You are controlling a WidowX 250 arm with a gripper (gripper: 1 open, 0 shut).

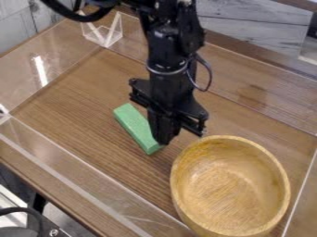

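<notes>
A black arm comes down from the top centre to my gripper (166, 130), whose lower end is over the right edge of a flat green block (133, 124) lying on the wooden table. The gripper looks shut; whether anything is between its fingertips is hard to see. Part of the block may be hidden behind it.
A large yellow oval bowl (231, 190) sits at the lower right, just beside the block. A clear plastic piece (103, 30) stands at the back left. The table (69, 102) is clear to the left, and dark cables lie at the lower left corner.
</notes>
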